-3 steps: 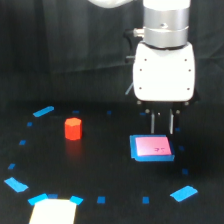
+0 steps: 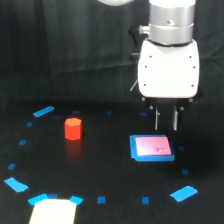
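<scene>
The white robot arm hangs at the upper right with its gripper (image 2: 161,118) pointing down, fingers apart, nothing visible between them. Just below it lies a flat blue pad (image 2: 139,149) with a pink rectangle (image 2: 155,145) on top. A small red block (image 2: 73,128) sits on the dark table to the left.
A cream square (image 2: 53,212) lies at the front left edge. Blue tape strips (image 2: 184,192) and small blue squares mark the dark table (image 2: 110,180). A black curtain stands behind. The middle of the table is clear.
The gripper has moved slightly to the right and up, over the blue and pink pad. The objects on the table look unchanged.
</scene>
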